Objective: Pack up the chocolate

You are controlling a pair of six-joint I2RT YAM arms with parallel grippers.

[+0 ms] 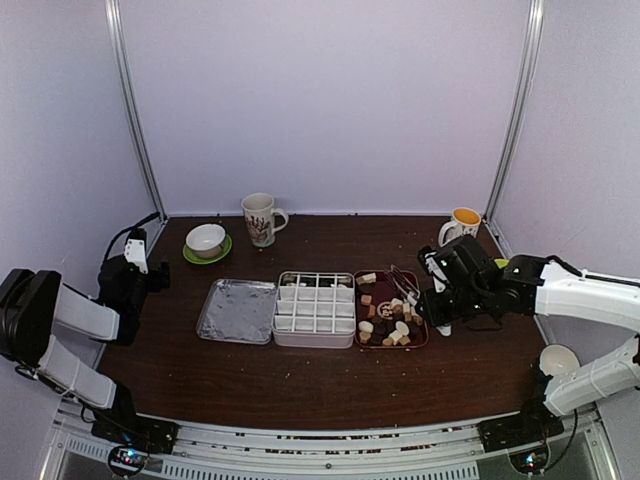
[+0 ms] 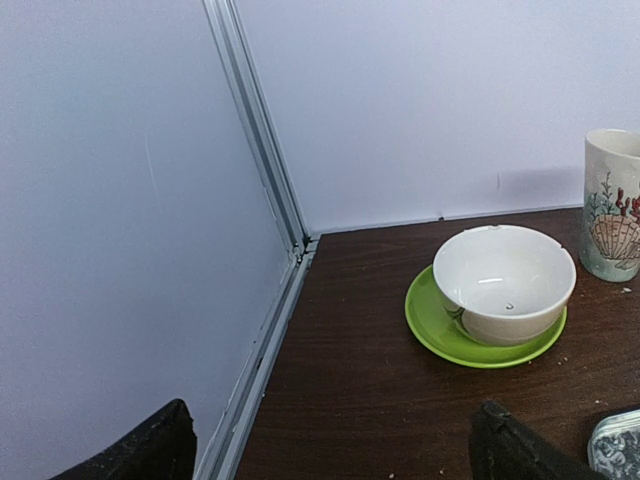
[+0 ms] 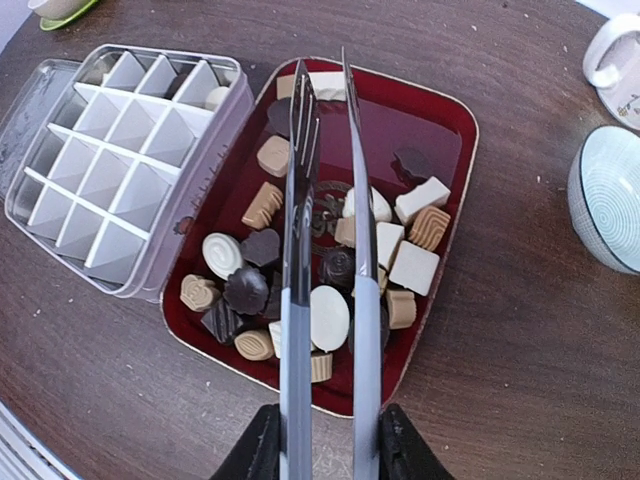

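A red tray (image 3: pixel 450 160) holds several chocolates, white, tan and dark, at the right of the white divided box (image 1: pixel 313 336). The box's compartments look mostly empty in the right wrist view, with a pale piece in a back one. My right gripper, fitted with long metal tongs, hangs over the tray (image 1: pixel 393 340); the tongs' tips stand apart, and I cannot tell whether anything is between them. My left gripper is open and empty at the table's left side. A silver lid (image 1: pixel 236 310) lies left of the box.
A white bowl (image 1: pixel 207 236) on a green plate (image 1: pixel 222 254), a tall mug (image 1: pixel 259 220) and a yellow-lined mug (image 1: pixel 453 230) stand at the back. A pale blue bowl (image 3: pixel 605 200) is right of the tray. The table's front is clear.
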